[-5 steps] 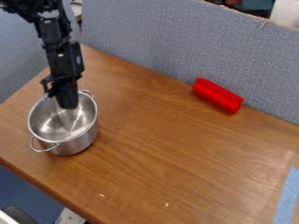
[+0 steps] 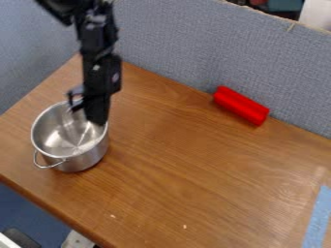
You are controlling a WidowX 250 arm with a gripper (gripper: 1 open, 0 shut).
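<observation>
A steel pot with wire handles sits at the left of the wooden table. My black gripper is over the pot's back right part, its tip low at the rim. I cannot make out anything held between its fingers, which look shut.
A red cylinder lies at the back right, near the grey padded wall. The middle and front of the table are clear. A light blue strip is at the right edge.
My gripper has shifted right since about a second ago, from over the pot's back middle toward its back right rim. The pot and red cylinder look unmoved.
</observation>
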